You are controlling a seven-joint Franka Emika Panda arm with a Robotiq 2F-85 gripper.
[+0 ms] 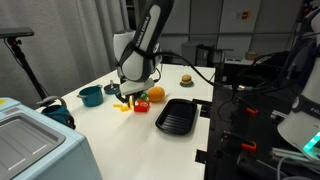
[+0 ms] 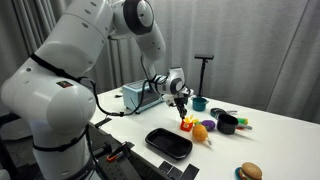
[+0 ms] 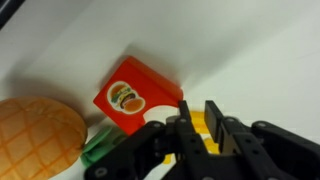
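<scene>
A red fries box [image 3: 130,95] with a burger picture lies on the white table, just up and left of my gripper in the wrist view. Yellow fries [image 3: 203,127] show beside the box, below and partly behind my fingertips. The fingers stand a little apart, and nothing is clearly gripped between them. In exterior view 1 my gripper [image 1: 130,101] is low over the yellow fries [image 1: 121,107], left of the red box [image 1: 141,106]. The far exterior view shows the red box [image 2: 186,126] close by the gripper, where contact is hard to tell.
An orange toy fruit [image 1: 157,94] and a green item [image 3: 103,145] sit close beside the box. The black tray [image 1: 178,117] lies to its right, a teal pot [image 1: 92,96] behind left. A toy burger [image 2: 249,172] is farther off. The front table is clear.
</scene>
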